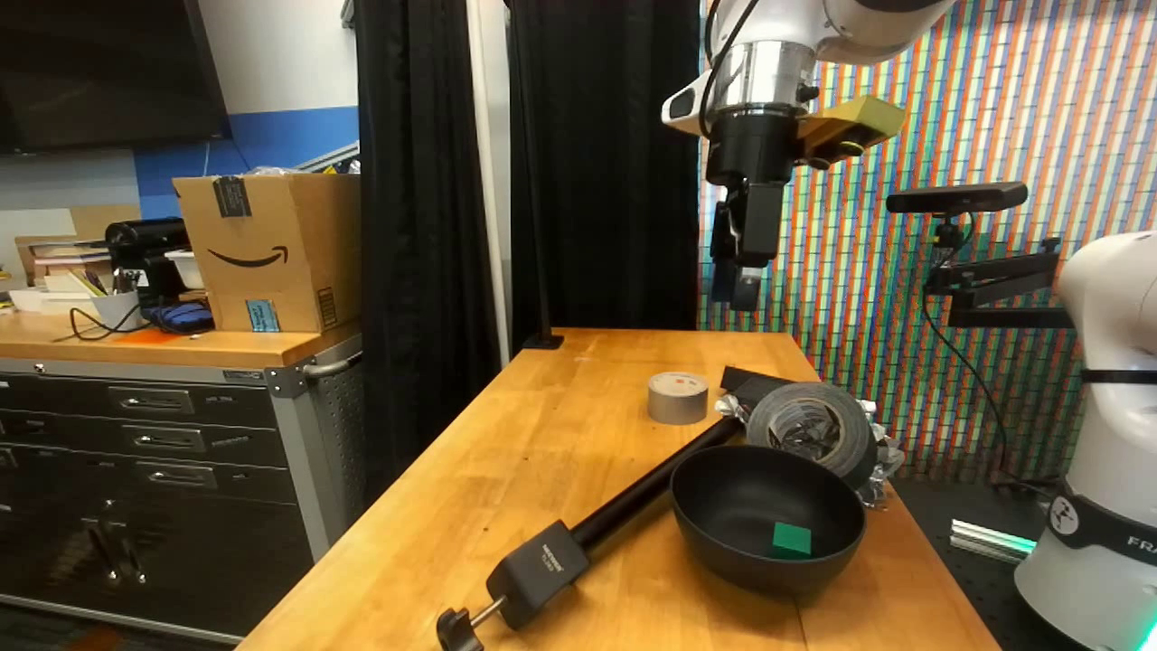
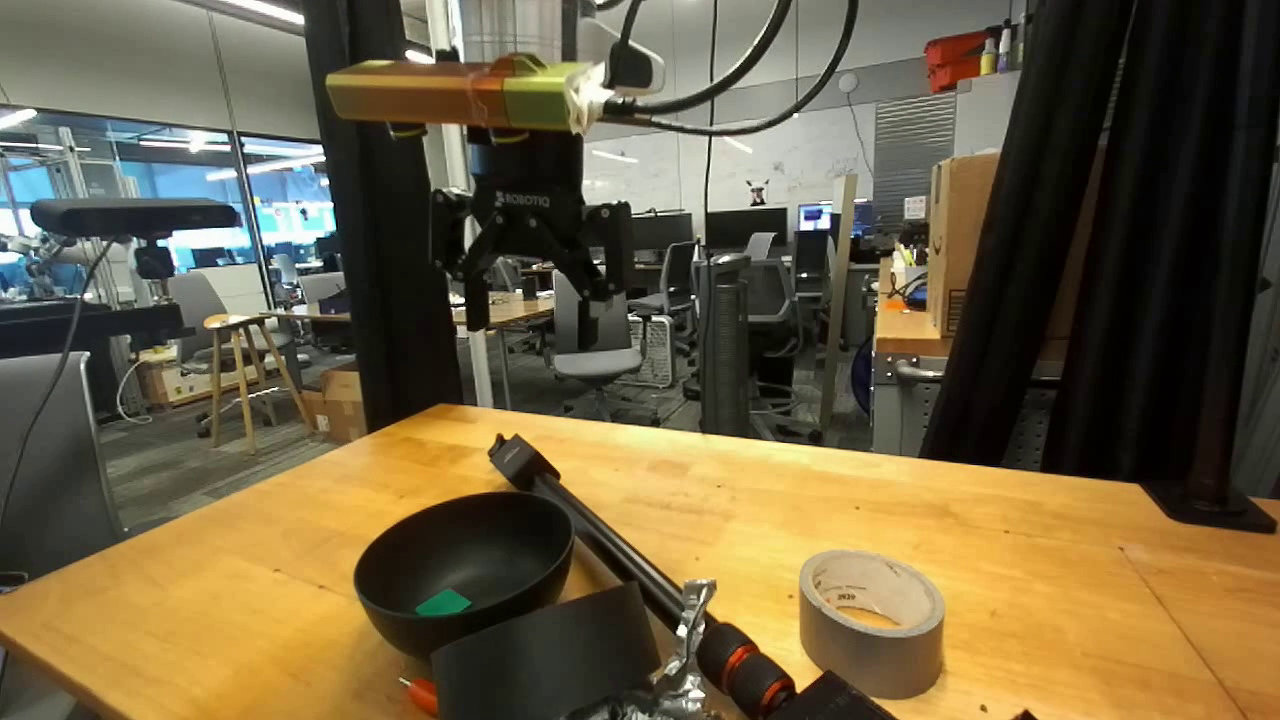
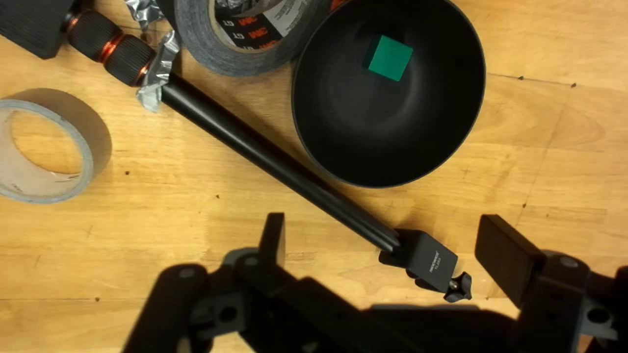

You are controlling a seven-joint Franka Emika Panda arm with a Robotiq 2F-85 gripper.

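My gripper (image 2: 530,322) hangs high above the table, its fingers spread wide apart. In the wrist view nothing lies between its fingertips; below them shows the clamp end of a black pole (image 3: 276,156). A black bowl (image 3: 388,147) stands upright on the table with a green cube (image 3: 389,59) inside it. The same bowl (image 1: 716,548) is in the near right part of exterior view 1, well below my gripper. A grey tape roll (image 2: 873,648) stands on the table, apart from the bowl.
A larger dark tape roll (image 1: 811,429) leans close behind the bowl, amid crumpled foil (image 3: 157,73). The pole lies diagonally beside the bowl. Bare tabletop (image 1: 477,456) stretches along the left side in exterior view 1. Black curtains (image 1: 607,163) hang beyond the table.
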